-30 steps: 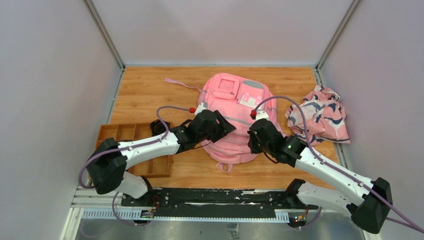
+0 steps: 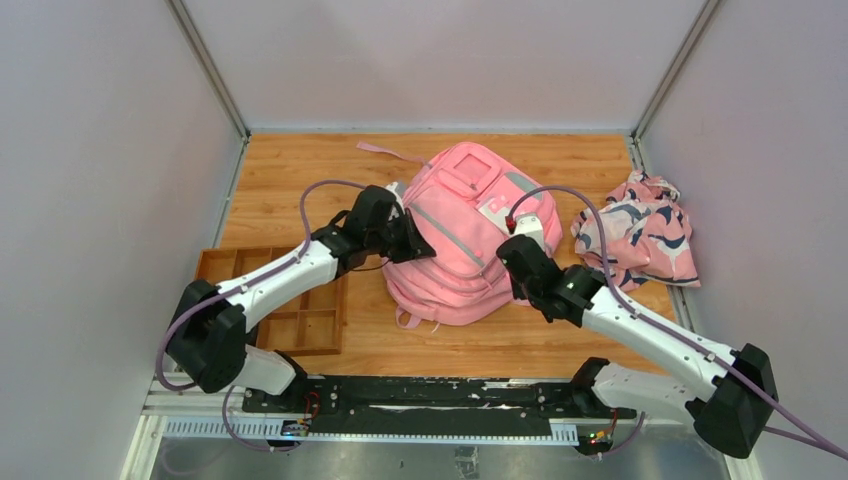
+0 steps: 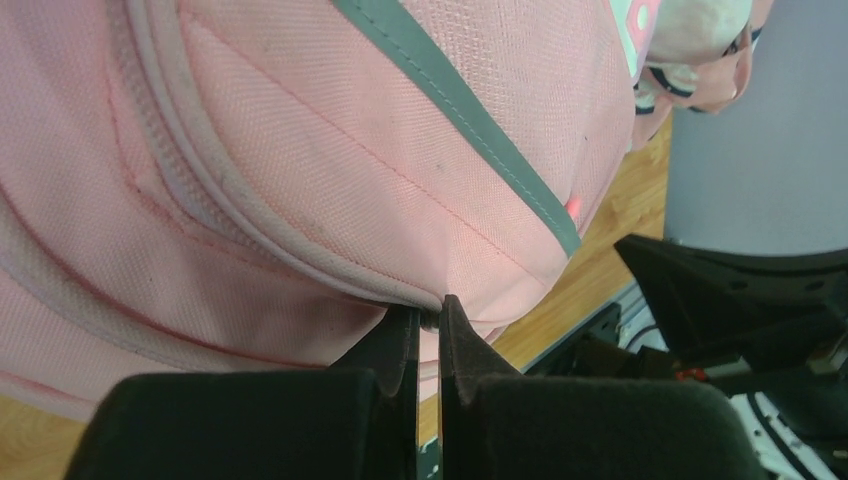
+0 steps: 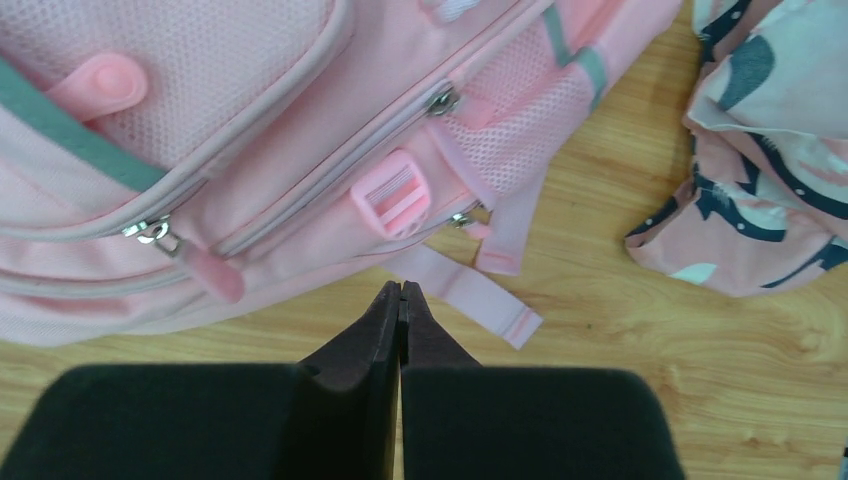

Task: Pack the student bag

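Note:
The pink backpack [image 2: 470, 240] lies at a slant on the wooden table, its front pocket up and its top end toward the back. My left gripper is shut on the edge of the backpack's zip [image 3: 225, 200], where a small metallic bit shows between its fingertips; the zip pull itself is mostly hidden. Beside the bag's lower right side, my right gripper is shut, nothing visible between its fingers. A zipper pull [image 4: 213, 275] and a buckle [image 4: 392, 195] on the bag lie just beyond it, apart from its tips.
A wooden compartment tray [image 2: 322, 349] stands at the left, partly under the left arm. At the right edge rests a pink, white and navy patterned cloth bundle [image 2: 640, 232]. Bare table [image 2: 290, 180] shows at the back left and in front of the backpack.
My left gripper has moved left and slightly back, and its fingers have closed. The backpack has turned clockwise, its lower end swinging left. My right arm has shifted only slightly.

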